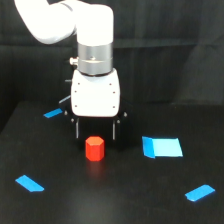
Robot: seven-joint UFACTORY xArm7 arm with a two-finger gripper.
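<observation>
A red block with a hexagonal-looking outline stands on the dark table in the camera view. Right behind and above it is my gripper, reaching down from the white arm. Its dark fingers stand apart, wider than the block but not around it, and are hard to make out against the black background. I cannot tell whether either finger touches the block.
A pale blue square with a darker blue strip lies to the right. Blue tape pieces mark the front left, front right and back left. Table around the block is clear.
</observation>
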